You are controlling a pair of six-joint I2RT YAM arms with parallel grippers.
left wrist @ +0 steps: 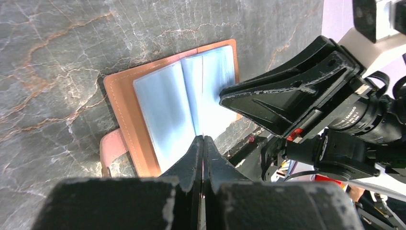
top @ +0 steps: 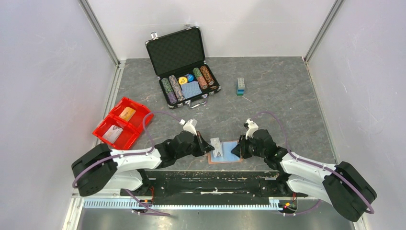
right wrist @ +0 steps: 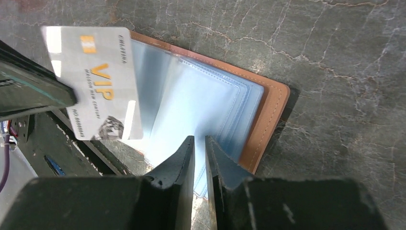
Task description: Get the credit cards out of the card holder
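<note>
The open card holder (left wrist: 163, 110), tan with blue-white sleeves (right wrist: 191, 105), lies at the front middle. My left gripper is shut on a silver VIP card (right wrist: 100, 81), held above the holder's side; the card shows edge-on in the left wrist view and face-on in the right wrist view (top: 215, 146). My right gripper is at the sleeves with its fingertips slightly apart, no card visible between them.
An open chip case (top: 182, 81) stands at the back, a red tray (top: 134, 115) at the left, a small stacked block (top: 240, 86) at the back right. The middle of the table is clear.
</note>
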